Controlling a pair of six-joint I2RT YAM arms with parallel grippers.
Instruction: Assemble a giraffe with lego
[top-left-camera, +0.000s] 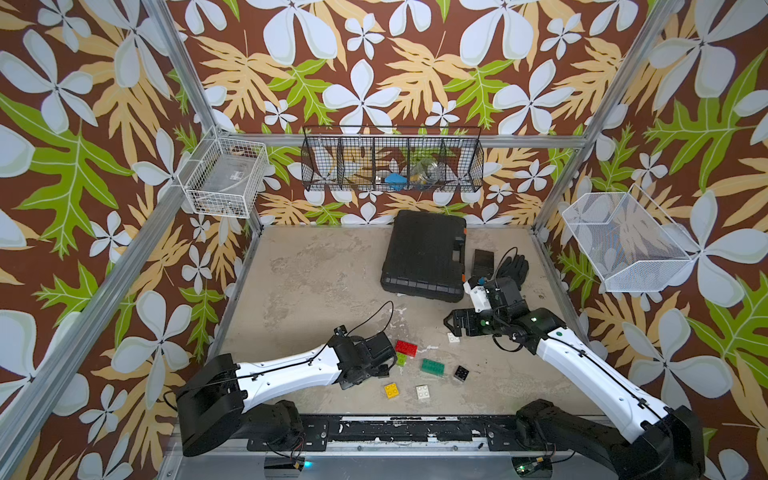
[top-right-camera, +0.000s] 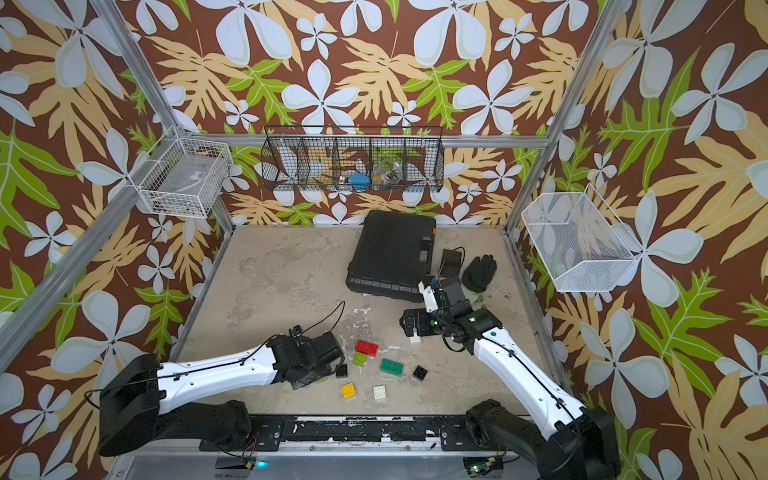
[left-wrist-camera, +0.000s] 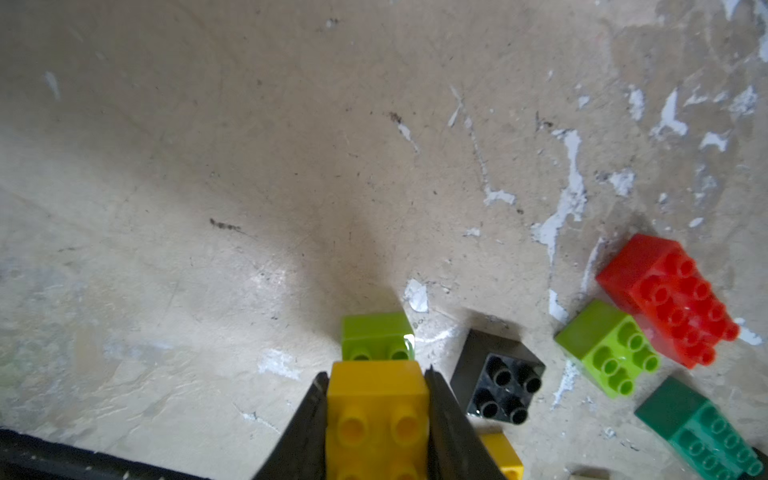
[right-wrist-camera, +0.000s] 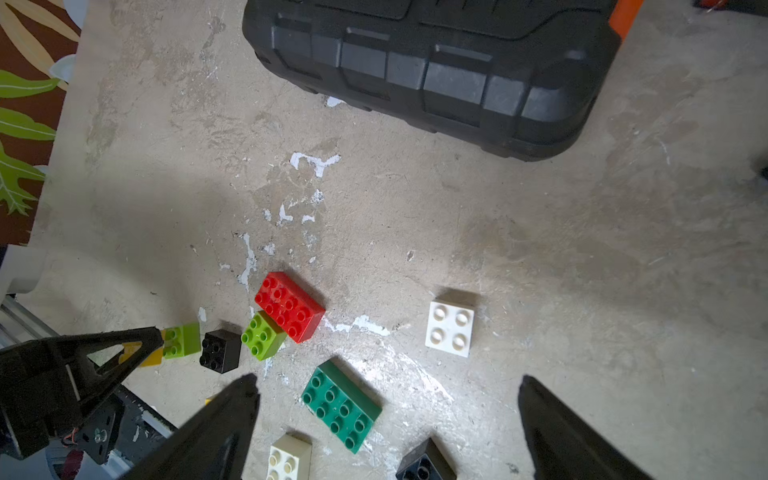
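My left gripper has its fingers close along both sides of a yellow brick (left-wrist-camera: 377, 420); whether they grip it is unclear. Just beyond lies a lime brick (left-wrist-camera: 376, 334), partly covered by the yellow one. Right of it come a black brick (left-wrist-camera: 497, 376), a second lime brick (left-wrist-camera: 605, 344), a red brick (left-wrist-camera: 664, 296) and a green brick (left-wrist-camera: 704, 424). In the right wrist view, my right gripper is wide open, empty, over the table. A white brick (right-wrist-camera: 449, 326) and another black brick (right-wrist-camera: 425, 462) appear there too.
A second yellow brick (top-left-camera: 391, 390) and a white brick (top-left-camera: 422, 392) lie near the front edge. Behind the bricks stands a large black case (top-left-camera: 424, 254), with a black glove (top-left-camera: 513, 270) to its right. The table's left rear is bare.
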